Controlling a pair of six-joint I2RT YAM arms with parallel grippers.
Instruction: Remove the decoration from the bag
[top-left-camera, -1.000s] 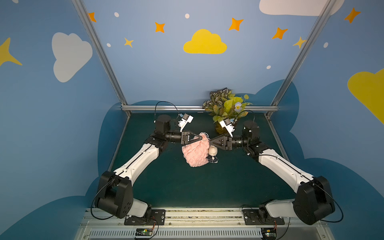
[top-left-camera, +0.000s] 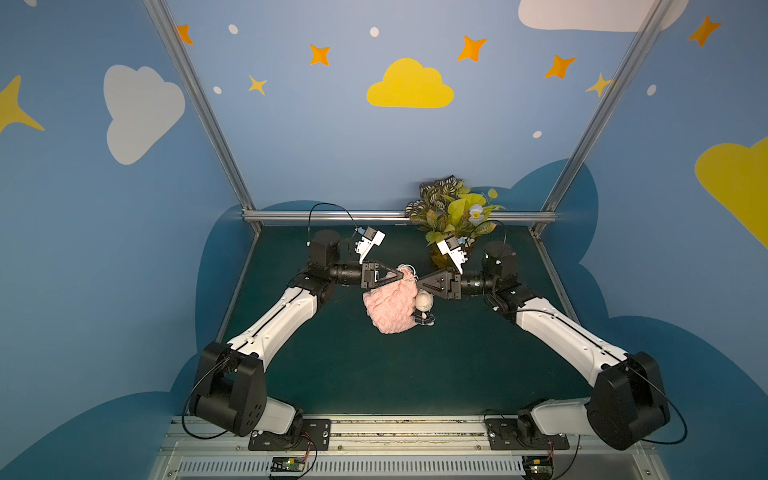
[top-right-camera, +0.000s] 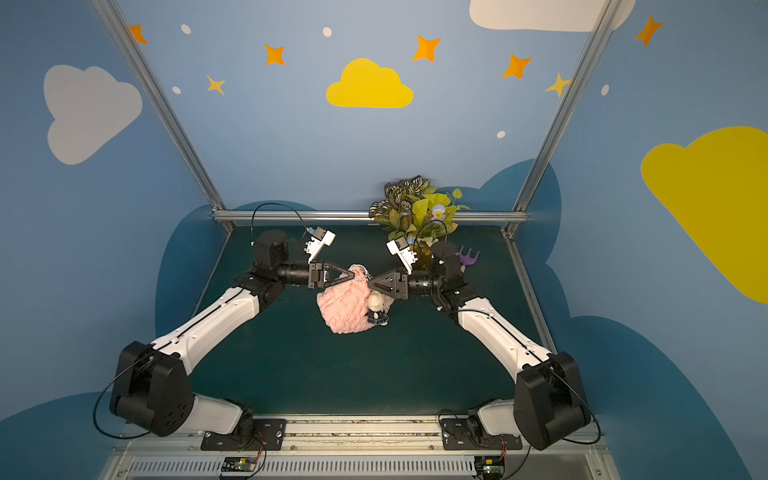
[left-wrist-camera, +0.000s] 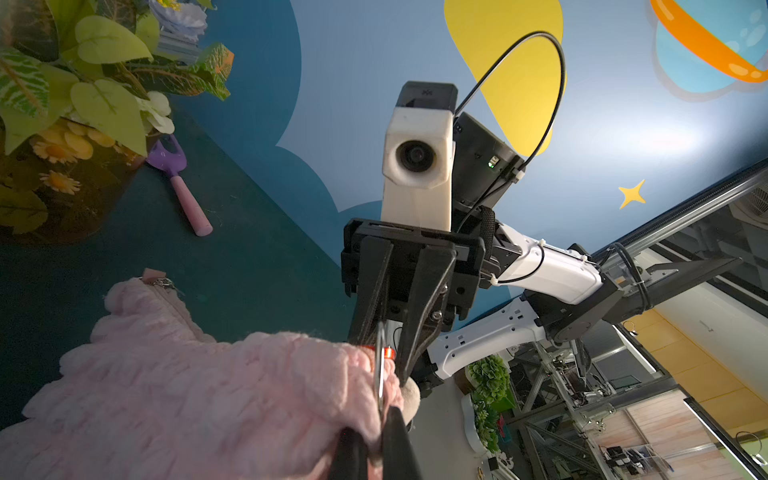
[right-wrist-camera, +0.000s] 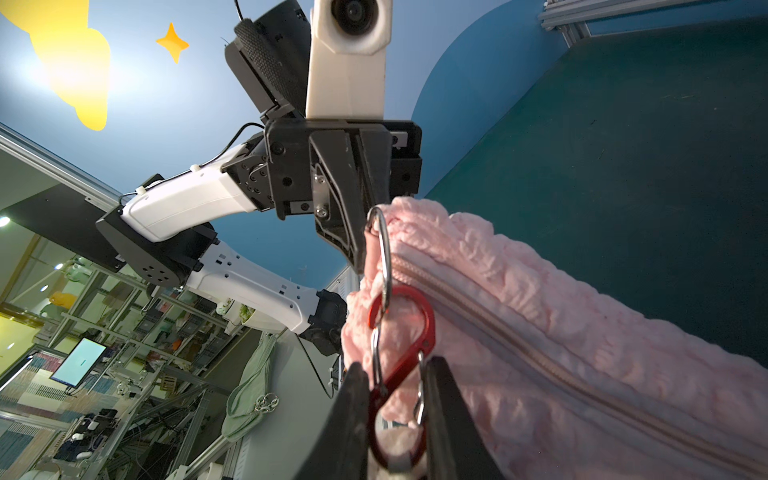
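A pale pink plush bag (top-left-camera: 390, 308) hangs between my arms, its zipper facing the right wrist camera. My left gripper (top-left-camera: 401, 276) is shut at the bag's top corner, on the small tab by the metal ring (right-wrist-camera: 382, 256). Through that ring passes a red S-shaped clip (right-wrist-camera: 425, 326) with metal gates. On the clip's lower part, my right gripper is shut, the red body between its fingers. Below, the decoration, a small doll (top-left-camera: 424, 301) with a cream head and dark plaid clothes, hangs against the bag's right side.
Behind the right gripper stands a leafy potted plant (top-left-camera: 452, 209). A purple toy fork with a pink handle (left-wrist-camera: 190, 206) lies near the pot. The dark green table (top-left-camera: 360, 368) is clear in front.
The right gripper has shifted very slightly left toward the bag, and the doll with it. The left arm stays in place.
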